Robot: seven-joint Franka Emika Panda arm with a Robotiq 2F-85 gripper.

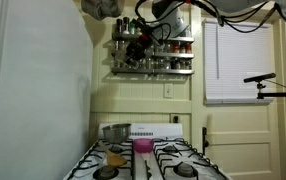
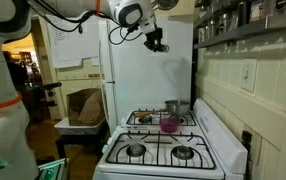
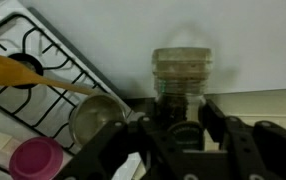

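A small clear jar or bottle (image 3: 181,75) stands out beyond the fingers in the wrist view, its upper end pale and its lower part dark. My gripper is shut on it, with dark fingers on either side. In exterior view 1 the gripper (image 1: 131,60) is high above the stove, in front of the spice racks, and the jar is too dark to make out. From the other side, the gripper (image 2: 159,42) appears well above the stove, near the fridge top.
Below lie the white stove (image 2: 173,150), a metal pot (image 3: 95,120), a pink bowl (image 3: 36,158) and a wooden spoon (image 3: 28,73). Racks of several jars (image 1: 163,52) line the wall. The fridge (image 1: 43,90) stands to the left in exterior view 1.
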